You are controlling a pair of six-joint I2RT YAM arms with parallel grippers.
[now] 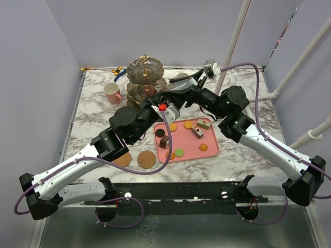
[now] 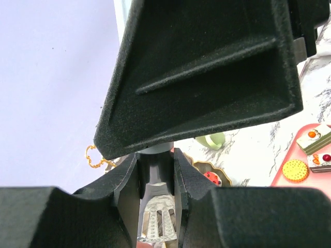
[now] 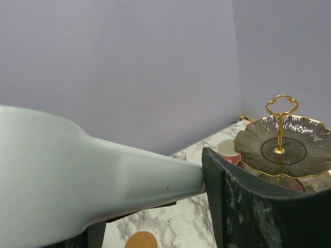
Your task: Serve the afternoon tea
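Note:
A serving utensil with a pale grey-green handle (image 3: 139, 173) and a slotted metal head (image 2: 159, 217) is held up over the back of the table. My left gripper is shut on its dark neck, and the slotted head shows below the fingers. The handle lies across the right wrist view between the fingers of my right gripper, which is part open; whether the pads touch it is hard to tell. Behind the arms stands a tiered, gold-rimmed stand (image 1: 145, 69), partly hidden. A pink tray (image 1: 194, 153) carries cake slices and round sweets.
Left of the stand is a pink mug (image 1: 111, 92). Wooden coasters (image 1: 146, 159) lie left of the tray, under the left arm. Both arms meet closely over the table's middle. Bare marble (image 1: 248, 165) shows at the front right.

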